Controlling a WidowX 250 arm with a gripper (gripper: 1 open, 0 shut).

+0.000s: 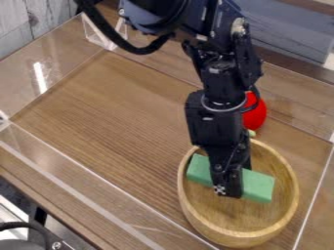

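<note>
A round wooden bowl [235, 220] sits at the lower right of the table. In it lies a green rectangular block [255, 186], partly covered by my black gripper [224, 178], whose fingers reach down over the block's middle. The fingertips are dark and overlap, so how firmly they close on the block is hard to see, but the gripper appears shut on it. A red round object [255, 110] lies behind the arm, just above the bowl, partly hidden.
The wooden table [92, 127] is clear across its left and middle. A pale wall or ledge runs along the back, and dark cables show at the lower left edge.
</note>
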